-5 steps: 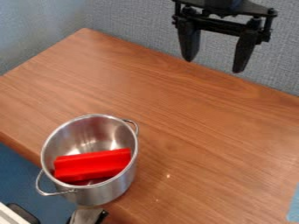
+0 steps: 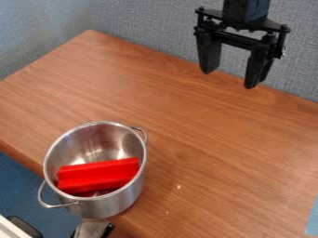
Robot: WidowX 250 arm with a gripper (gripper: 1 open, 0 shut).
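Observation:
My black gripper hangs at the top right, above the back of the wooden table, open with empty space between its two fingers. At the lower left a steel pot with two wire handles stands near the table's left edge. A long red block lies inside it. The pot is well away from my gripper.
The wooden table is bare in the middle and on the right. A grey padded wall runs behind it. Blue floor shows past the left edge, and a partly visible metal and white fixture sits below the pot.
My gripper has moved a little downward and looks slightly narrower or farther back than a second ago. The pot and the red object have not moved.

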